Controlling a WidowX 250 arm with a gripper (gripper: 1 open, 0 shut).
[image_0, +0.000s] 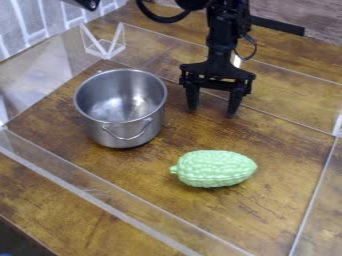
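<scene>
The black robot gripper hangs low over the wooden table at the upper middle, its fingers pointing down near the surface, to the right of a steel pot. A small pale object shows partly behind the arm. Nothing sits between the fingers. A light green bumpy vegetable toy lies in the lower middle, apart from the gripper and the pot.
The wooden table has clear room at the lower left and right. Clear plastic edging runs along its sides, and a clear plastic piece stands at the upper left.
</scene>
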